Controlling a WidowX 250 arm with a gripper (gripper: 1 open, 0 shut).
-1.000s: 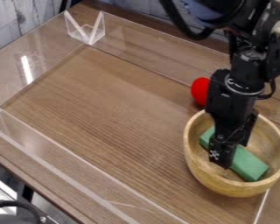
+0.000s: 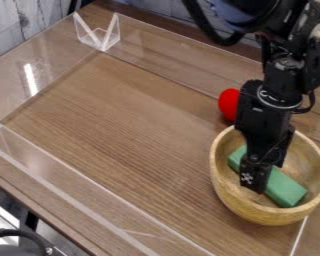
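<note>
A wooden bowl (image 2: 234, 200) sits on the table at the lower right, holding a green bar-shaped block (image 2: 280, 192). My black gripper (image 2: 260, 168) reaches down into the bowl from above, its fingers open around or just over the block; whether they touch it is unclear. A red round object (image 2: 230, 100) lies just behind the bowl, partly hidden by my arm.
A wire or clear plastic holder (image 2: 96, 32) stands at the back left. The wooden table's middle and left (image 2: 96, 140) are clear. A dark object (image 2: 9, 242) is at the bottom-left corner.
</note>
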